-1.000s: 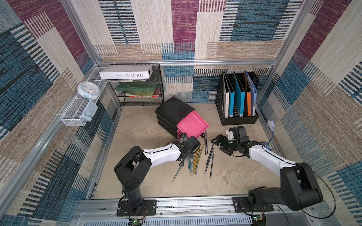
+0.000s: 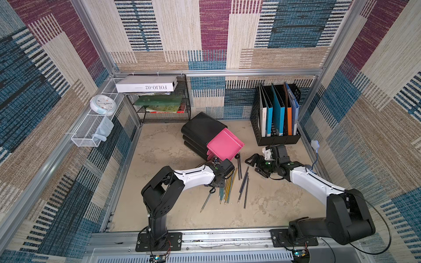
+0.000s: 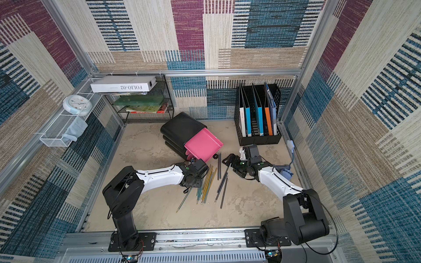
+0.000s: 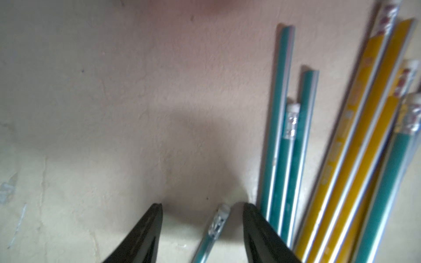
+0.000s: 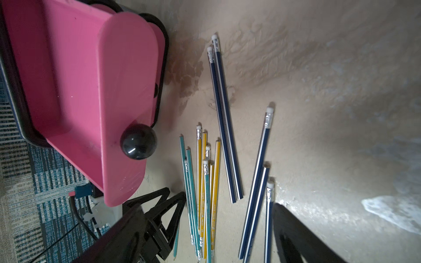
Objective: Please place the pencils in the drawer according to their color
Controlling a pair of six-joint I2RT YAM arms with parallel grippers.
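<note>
A black drawer unit (image 2: 199, 131) has its pink drawer (image 2: 225, 143) pulled out; the black knob (image 5: 138, 141) shows in the right wrist view. In the left wrist view a lone teal pencil (image 4: 214, 228) has its eraser end between the spread fingers of my left gripper, apart from both. Teal pencils (image 4: 287, 144) and yellow pencils (image 4: 350, 140) lie beside the right finger. My right gripper stands open above the table, empty. Dark blue pencils (image 5: 225, 122) lie below it in the right wrist view, with several teal and yellow ones to their left.
A black file rack (image 2: 276, 139) with folders stands at the back right. At the back left is a wire shelf (image 2: 186, 105) with a white folio box (image 2: 147, 84). Bare table (image 2: 280, 201) extends right and left of the pencils.
My left arm has shifted to the right, its elbow most, with the gripper a little lower in the view. The pink drawer sits very slightly further right. The right arm stays nearly still.
</note>
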